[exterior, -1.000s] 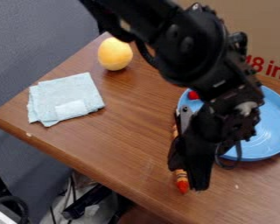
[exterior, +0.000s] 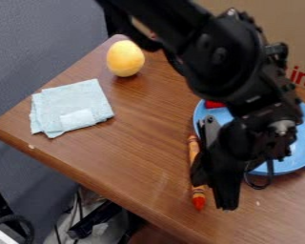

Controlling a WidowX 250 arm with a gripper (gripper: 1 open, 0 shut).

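The black arm reaches down from the top of the view, and its gripper (exterior: 216, 172) hangs just over an orange crayon (exterior: 198, 198) lying lengthwise on the wooden table (exterior: 98, 152), at the left side of a blue plate (exterior: 293, 151). The arm hides part of the plate and a red object (exterior: 213, 104) on it. Whether the fingers are open or shut, and whether they touch the crayon, I cannot tell.
A yellow ball-like object (exterior: 125, 58) stands at the back left. A folded pale blue cloth (exterior: 69, 108) lies near the left edge. A cardboard box (exterior: 289, 43) is behind. The table's middle is clear.
My gripper has shifted slightly to the right, uncovering a little more of the crayon. The other objects have not moved.
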